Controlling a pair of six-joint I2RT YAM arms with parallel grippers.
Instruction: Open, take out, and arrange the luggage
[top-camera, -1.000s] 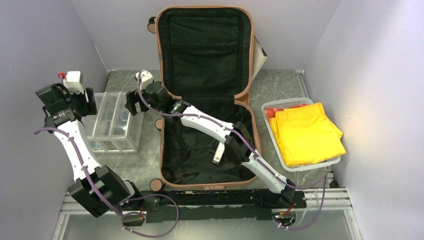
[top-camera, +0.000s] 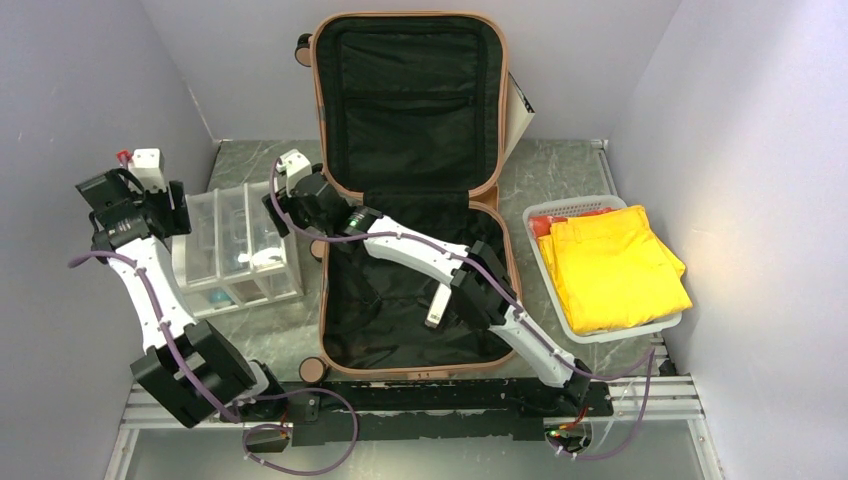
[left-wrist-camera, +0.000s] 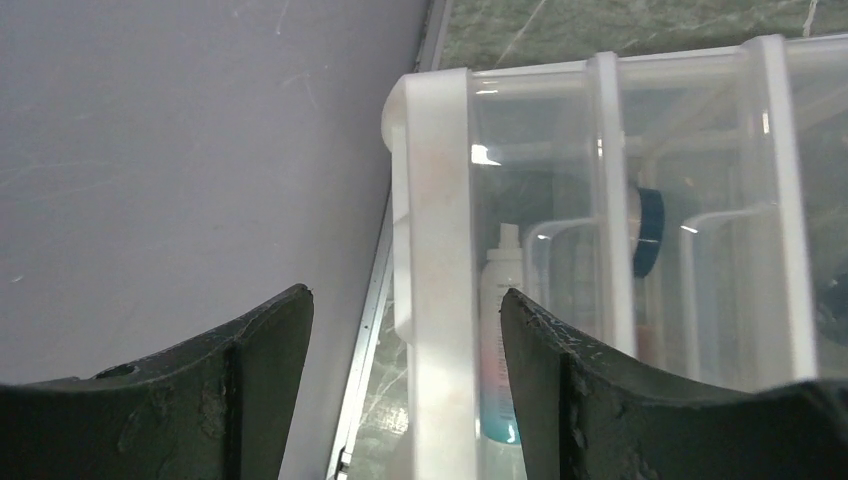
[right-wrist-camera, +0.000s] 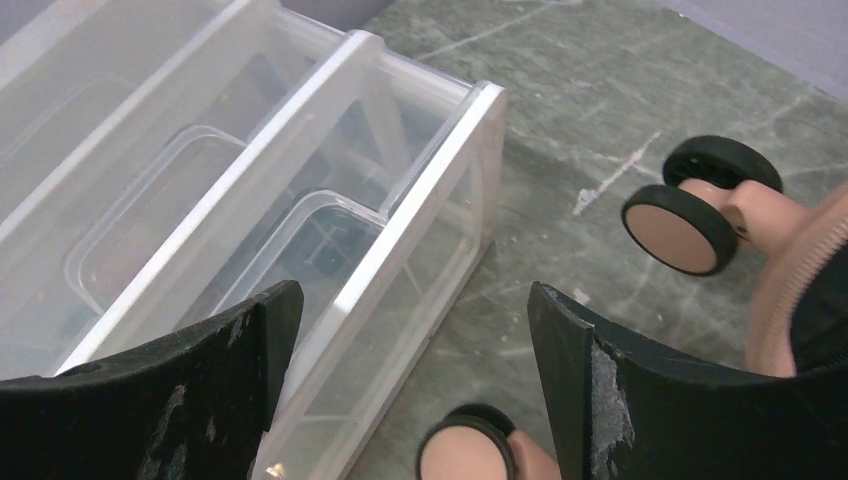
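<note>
An open suitcase (top-camera: 370, 310) with a small white item in it lies in the middle, lid raised. Left of it is a clear plastic rack (top-camera: 215, 235), with a spray bottle (left-wrist-camera: 500, 360) inside. My left gripper is open over the rack's left end, its white edge between the fingers in the wrist view. My right gripper is open at the rack's right end, one finger near its top rail.
A grey basket (top-camera: 555, 210) holding folded yellow clothing (top-camera: 610, 270) stands at right. Walls close in on both sides and behind. Suitcase wheels (right-wrist-camera: 670, 237) are beside the rack's right end.
The right gripper moved a little to the right. The left gripper sank or shifted slightly. The rack's near edge now appears shifted slightly rightward.
</note>
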